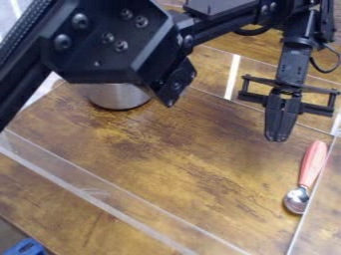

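My black gripper points down over the wooden table at the right, shut, with nothing seen between its fingers. Below and right of it, a scoop with a pink handle and metal head lies on the table. A steel pot sits at the upper left, partly hidden behind my arm.
Clear strips run along the wooden surface, whose middle is free. A blue object shows at the bottom left corner. The arm covers much of the upper left.
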